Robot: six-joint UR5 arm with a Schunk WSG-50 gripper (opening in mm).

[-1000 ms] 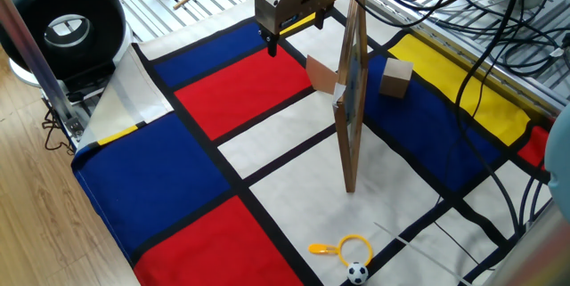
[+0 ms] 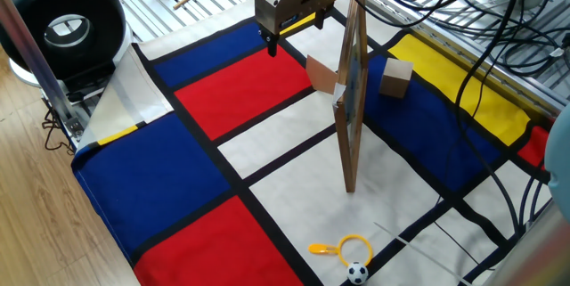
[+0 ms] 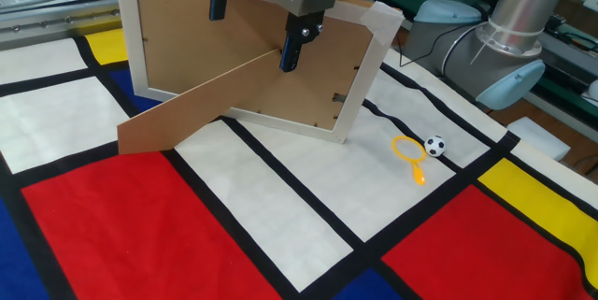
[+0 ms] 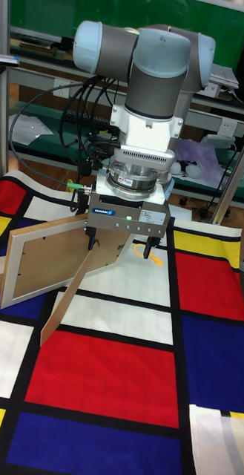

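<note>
A picture frame (image 3: 355,104) with a pale wooden border and brown back stands upright on the patterned cloth. Its hinged brown support flap (image 3: 177,118) sticks out from the back, lower end on the cloth. My gripper (image 3: 252,43) hangs in front of the frame's back, its two black fingers (image 3: 217,1) wide apart and nothing held between them. In exterior view 3 the gripper (image 4: 119,251) is above the flap (image 4: 65,305), one fingertip close to the flap's upper end; whether they touch I cannot tell. Only one fingertip shows clearly in exterior view 1.
A small cardboard-coloured box (image 2: 396,79) sits on the frame's other side. A yellow ring with a handle (image 2: 354,249) and a small football (image 2: 357,273) lie apart from the frame. Black cables (image 2: 481,54) hang at the right. The red cloth areas are clear.
</note>
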